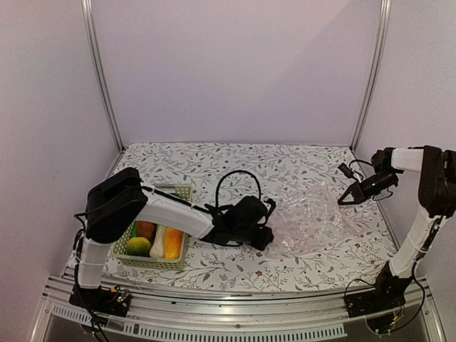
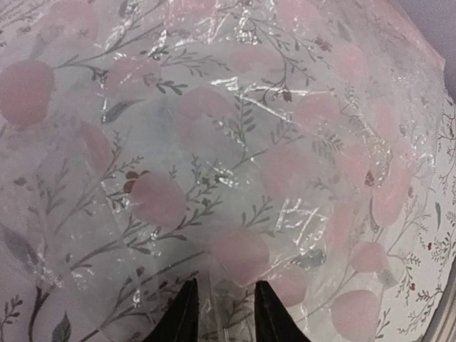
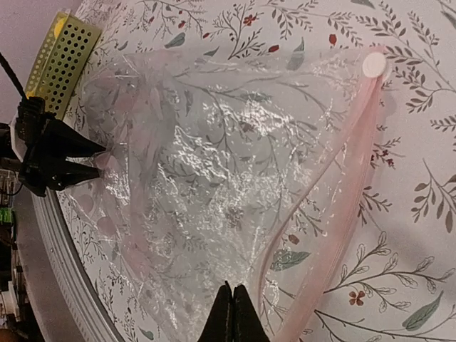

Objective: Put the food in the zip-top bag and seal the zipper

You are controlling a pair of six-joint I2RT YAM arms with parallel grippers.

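A clear zip top bag with pink dots lies flat on the patterned table, its pink zipper edge and round white slider showing in the right wrist view. Over the bag's closed side my left gripper is part open, and plastic shows between and beneath its fingers; whether they touch it I cannot tell. By the zipper side my right gripper is shut, with nothing visible between its tips. The food, including a yellow-orange piece and a green one, sits in a basket at the left.
The pale green basket stands at the front left, partly under the left arm. Table space behind the bag is clear. A metal rail runs along the front edge.
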